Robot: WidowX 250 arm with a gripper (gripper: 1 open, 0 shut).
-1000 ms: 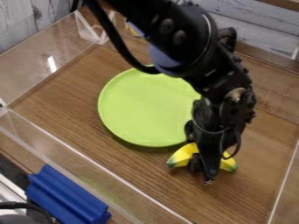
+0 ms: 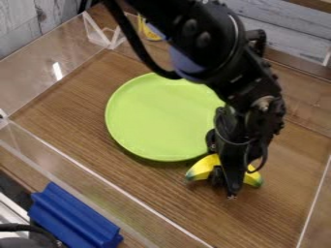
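My black gripper [image 2: 230, 177] points down at the wooden floor of the bin, shut on a yellow banana [image 2: 202, 169] with greenish tips that sticks out on both sides of it. The banana's middle is hidden behind the gripper. Just behind and left of it lies a round lime-green plate [image 2: 153, 116], its right part partly covered by the arm.
Clear plastic walls border the wooden floor [image 2: 72, 121]. A blue plastic object [image 2: 75, 215] lies outside at the bottom left. A small yellow item at the back is partly hidden. The floor left of the plate and at the right is free.
The arm and gripper have risen very slightly over the last second; the banana and plate look almost unchanged.
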